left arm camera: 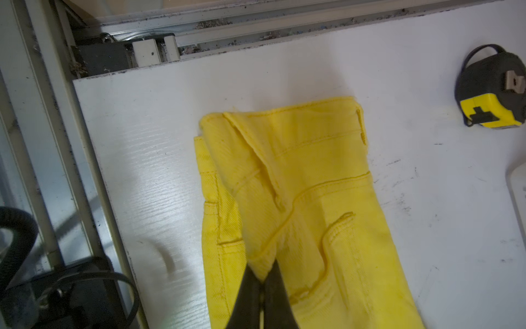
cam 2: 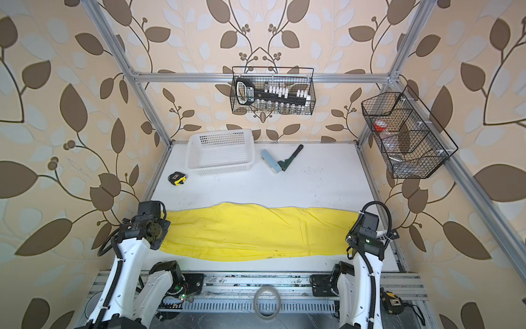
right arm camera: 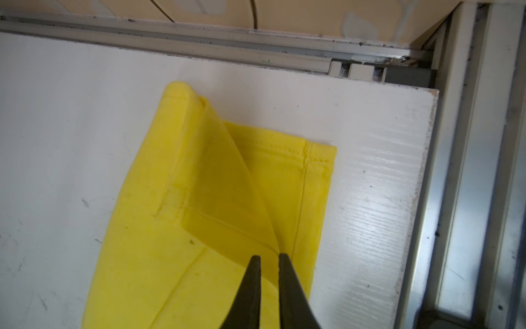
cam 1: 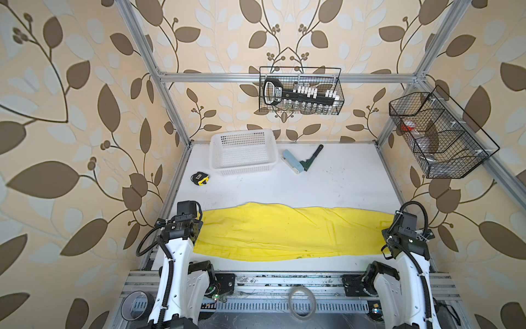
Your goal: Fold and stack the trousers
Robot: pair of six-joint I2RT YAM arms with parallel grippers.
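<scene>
The yellow trousers lie lengthwise across the front of the table, folded into a long strip. At the waist end, my left gripper is shut on a pinch of the upper waistband layer, which is drawn into a slanting crease. At the leg end, my right gripper is slightly open, its fingertips parted just over the cloth. The upper leg cuff is turned back at a slant, short of the lower cuff, which sticks out flat beyond it.
Behind the trousers stand a white basket, a tape measure and a blue-headed tool with a dark green handle. The table's back right is clear. A tape roll lies off the front edge.
</scene>
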